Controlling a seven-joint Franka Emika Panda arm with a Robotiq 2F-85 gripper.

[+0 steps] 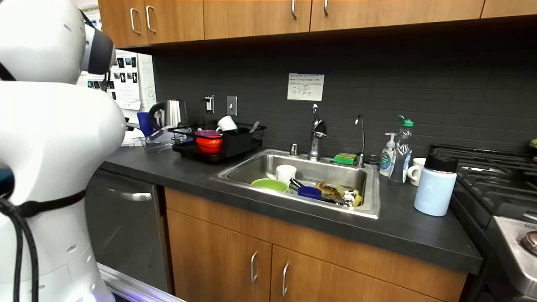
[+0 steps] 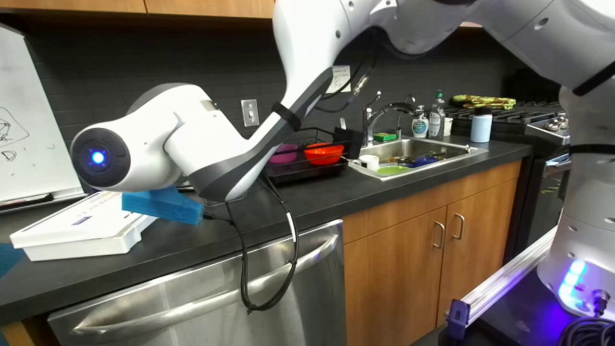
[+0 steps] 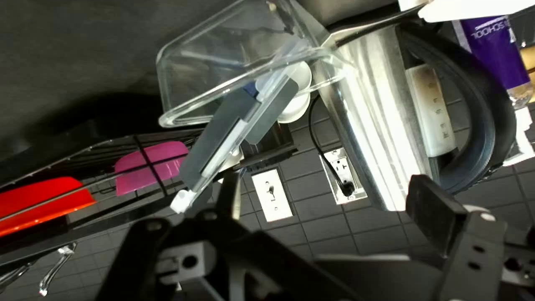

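My gripper stands open in the wrist view, its two dark fingers wide apart with nothing held between them. Beyond the fingers is a steel kettle (image 3: pixel 373 110) with a black handle. Beside it lies a clear plastic container (image 3: pixel 210 75) with a grey, flat-bladed utensil (image 3: pixel 240 120) across it. In exterior view 2 the wrist hangs over the left counter, and the arm's own body hides the fingers. Exterior view 1 shows the kettle (image 1: pixel 175 113) and container (image 1: pixel 158 141) on the far left counter; the gripper is out of sight there.
A black dish rack (image 2: pixel 302 167) holds a red bowl (image 2: pixel 324 154) and a purple bowl (image 2: pixel 283 154). Dishes fill part of the sink (image 1: pixel 246 171). A white box (image 2: pixel 80 228) sits near the wrist. The counter (image 2: pixel 271 219) in front of the rack is clear.
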